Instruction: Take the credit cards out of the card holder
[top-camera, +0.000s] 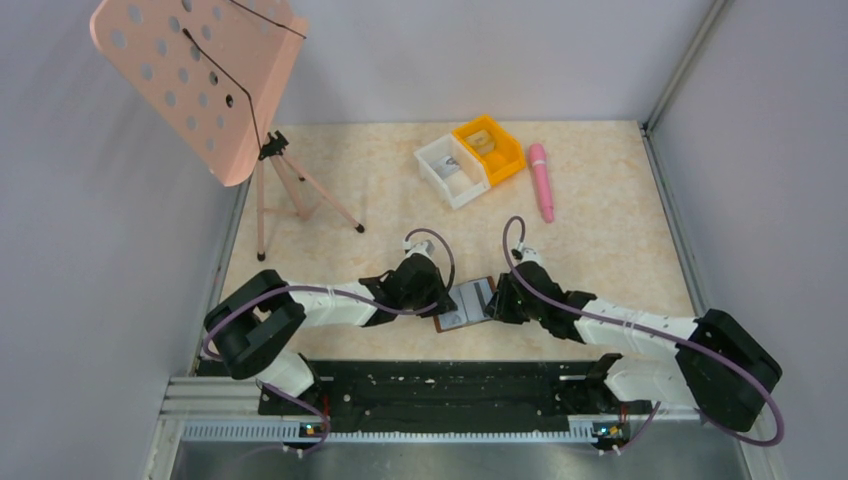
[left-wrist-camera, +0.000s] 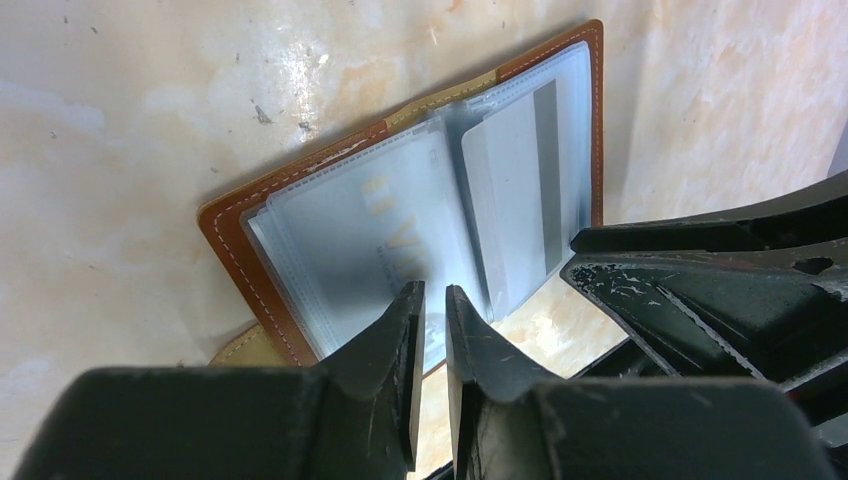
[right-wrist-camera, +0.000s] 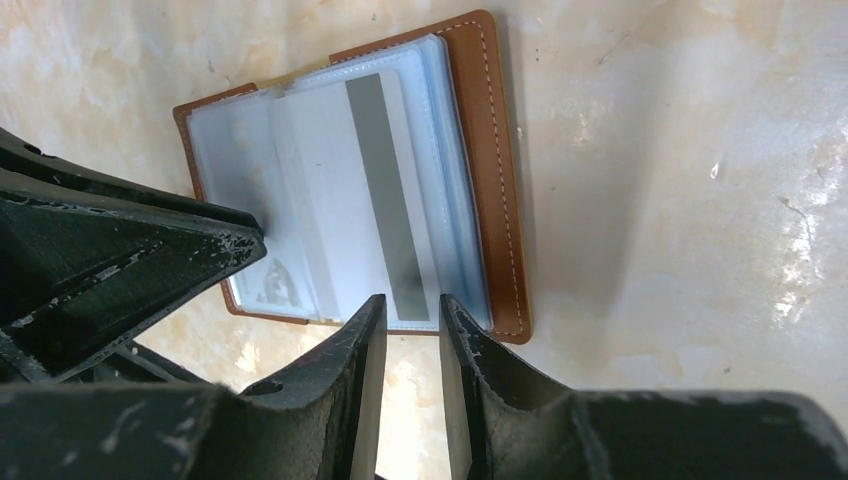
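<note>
The card holder (top-camera: 468, 303) lies spread open on the table between my two grippers, with a brown stitched leather edge and clear plastic sleeves. A whitish card with a dark grey stripe lies among the sleeves on its right part; the same card (left-wrist-camera: 505, 195) shows in the left wrist view. Faint yellowish marks show through the left sleeve (left-wrist-camera: 405, 240). My left gripper is over the holder's near edge, slightly open, nothing visible between its tips. My right gripper, open a little wider, is at the near right edge, its tips empty.
A white bin (top-camera: 436, 180) and an orange bin (top-camera: 515, 148) stand together at the back, each with something inside. Right of them lies a pink cylinder (top-camera: 541, 185). A pink tripod stand (top-camera: 262, 215) is at the back left. The table's right side is clear.
</note>
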